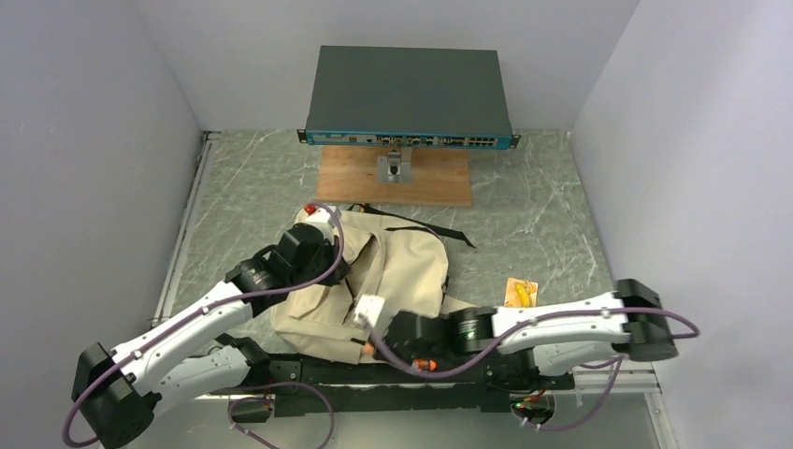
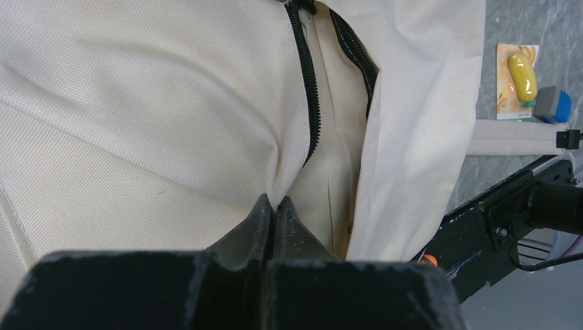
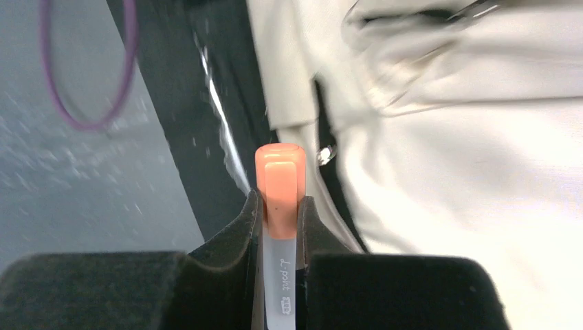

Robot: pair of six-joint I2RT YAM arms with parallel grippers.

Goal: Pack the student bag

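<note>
My right gripper is shut on a slim case with an orange cap [image 3: 281, 182] and a grey body, lifted clear of the black rail below. In the top view the orange end shows just above the rail, by the bag's front edge. The cream student bag [image 1: 411, 267] lies across the left and middle of the table. My left gripper is shut on a fold of its cloth, beside an unzipped opening with a black zipper [image 2: 309, 82].
On the right lie a yellow item on an orange card [image 2: 517, 81] and a grey-blue block [image 2: 553, 105], beside the bag's strap [image 2: 515, 137]. An orange thing [image 1: 425, 365] rests on the rail. A dark device [image 1: 408, 92] stands behind.
</note>
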